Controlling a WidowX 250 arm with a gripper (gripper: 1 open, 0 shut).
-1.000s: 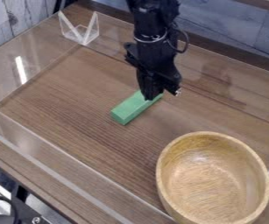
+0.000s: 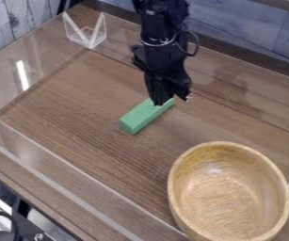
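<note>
My black gripper [image 2: 162, 89] hangs from the top centre over the wooden tray, pointing down just above the upper end of a green block [image 2: 146, 116]. The block lies flat on the wood at a slant. Whether the fingers are open or shut, and whether they touch the block, I cannot tell from this view.
A large wooden bowl [image 2: 229, 193] fills the lower right. The wooden surface [image 2: 58, 113] is clear to the left and right of the block. Low walls edge the tray, with a clear plastic bracket [image 2: 88, 28] at the back left and a cable at the lower left.
</note>
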